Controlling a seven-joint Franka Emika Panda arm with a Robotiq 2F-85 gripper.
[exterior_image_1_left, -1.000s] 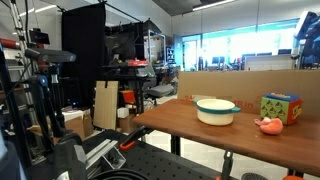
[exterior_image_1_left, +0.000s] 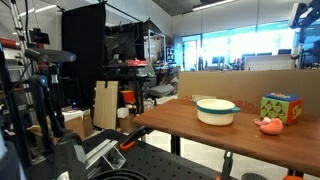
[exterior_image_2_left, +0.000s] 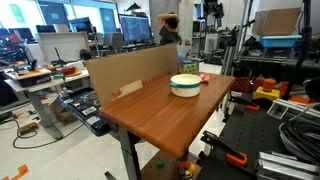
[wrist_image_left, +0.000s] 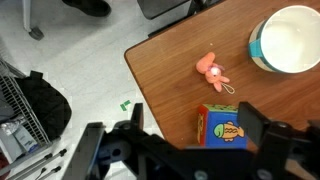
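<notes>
My gripper is open high above the table, its two dark fingers wide apart with nothing between them. A colourful box (wrist_image_left: 222, 127) with a yellow cartoon figure on a blue side shows near the right finger, partly hidden by the gripper. Beyond it lies a small pinkish-orange plush toy (wrist_image_left: 212, 70) with a loop of string. A white round bowl (wrist_image_left: 290, 40) with a teal band stands farther right in the wrist view. In exterior view 1, the bowl (exterior_image_1_left: 215, 112) is left of the toy (exterior_image_1_left: 269, 126), and the box (exterior_image_1_left: 281, 107) is behind the toy.
The brown wooden table (exterior_image_2_left: 160, 115) has bare surface on the near side of the bowl in exterior view 2. A cardboard panel (exterior_image_2_left: 130, 73) runs along one long side of it. Past the table edge, the wrist view shows pale floor (wrist_image_left: 90, 65).
The part of the arm visible at the top right of exterior view 1 has shifted slightly. The bowl, toy and box have stayed in place.
</notes>
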